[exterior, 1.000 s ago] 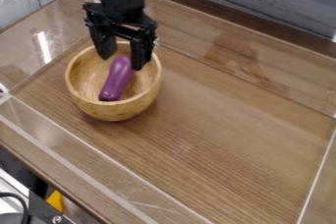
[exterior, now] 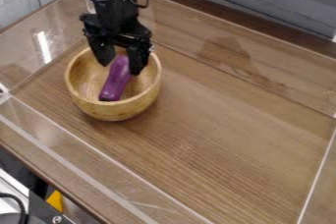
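A wooden bowl (exterior: 144,100) sits on the left part of the wooden table, holding an elongated purple object (exterior: 114,81), apparently an eggplant. The black gripper (exterior: 120,53) hangs over the back of the bowl, its open fingers at or just above the upper end of the purple object. Whether they touch it is not clear.
The table (exterior: 230,130) is clear to the right and in front of the bowl. A grey wall (exterior: 262,2) runs along the back. Cables and a yellow item lie off the table's edge at the lower left.
The gripper has shifted slightly left and down toward the upper end of the purple object. The bowl and the object look unmoved.
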